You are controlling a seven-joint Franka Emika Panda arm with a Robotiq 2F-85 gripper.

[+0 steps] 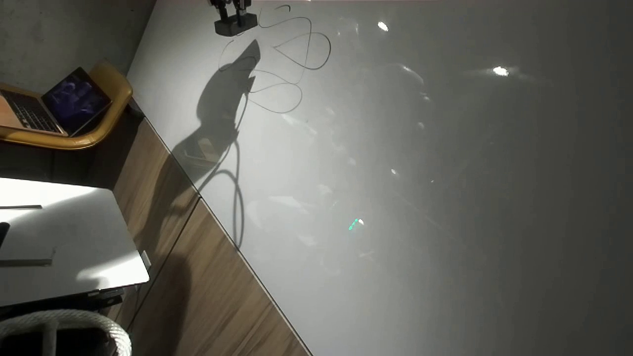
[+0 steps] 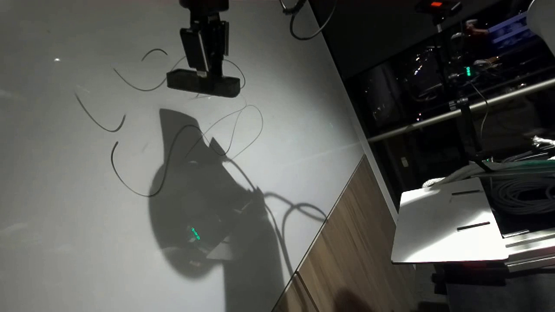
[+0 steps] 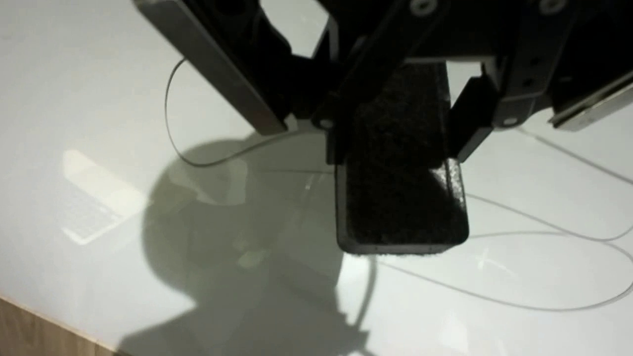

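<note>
A black block-shaped eraser [image 3: 397, 207] is held between the fingers of my gripper, which is shut on it. In exterior view 1 the eraser [image 1: 236, 25] appears at the top edge, close to the left part of the dark looping lines [image 1: 330, 50] drawn on the white board [image 1: 474, 178]. Exterior view 2 shows the eraser [image 2: 204, 83] in front of some of the lines, with its shadow set apart below it. It seems clear of the board's surface, though the exact gap is hard to judge.
Wood panels [image 1: 219, 273] border the board. To the left are a yellow chair [image 1: 121, 89] with a laptop [image 1: 77, 101] and a small white table [image 1: 71, 237]. Most of the board is bare, with light reflections and the arm's shadow on it.
</note>
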